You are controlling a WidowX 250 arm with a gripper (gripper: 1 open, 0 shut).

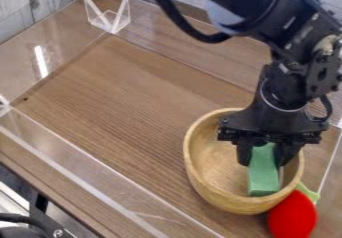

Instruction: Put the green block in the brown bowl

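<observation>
The green block [263, 172] stands long side up within the outline of the brown bowl [211, 170], toward the bowl's right side. My gripper [263, 152] is over the bowl, its dark fingers shut on the upper part of the block. The block's top is hidden between the fingers. From this angle I cannot tell whether its lower end touches the bowl's floor.
A red object with a green top [291, 217] lies close against the bowl's front right. At the far left a clear wire-like holder [108, 15] stands near the back edge. The wooden table's [120, 92] middle and left are bare.
</observation>
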